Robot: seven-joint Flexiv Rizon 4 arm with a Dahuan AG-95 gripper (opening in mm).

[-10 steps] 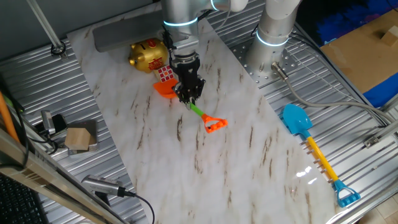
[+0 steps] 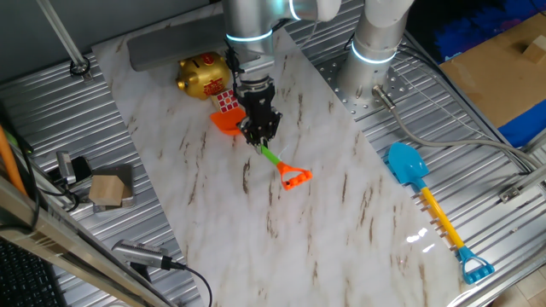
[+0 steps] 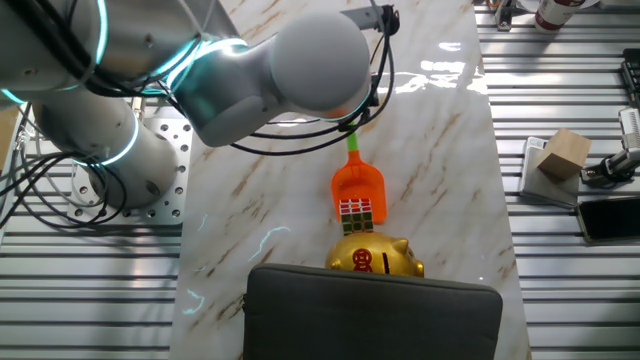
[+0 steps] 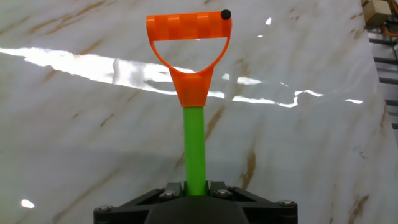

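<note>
An orange toy shovel with a green shaft [image 4: 194,146] runs under my gripper [image 2: 261,145], which is shut on that shaft. In the wrist view the fingers press in from both sides, and the orange D-shaped handle [image 4: 189,27] points away from me. The shovel's orange scoop [image 3: 358,184] lies on the far side of the gripper, towards a Rubik's cube [image 3: 356,215]. This cube sits at the scoop's front end; whether it rests on the scoop I cannot tell. The arm hides the shovel's middle in exterior view 2.
Behind the cube stands a golden piggy bank [image 2: 204,75], backed by a dark grey case [image 3: 372,315]. A blue and yellow shovel [image 2: 436,210] lies on the metal slats beside the table [image 2: 281,247]. The marble surface on the handle side is clear.
The shovel's handle has swung slightly towards the near side in exterior view 1, with the gripper still on the shaft. The cube and piggy bank look unmoved.
</note>
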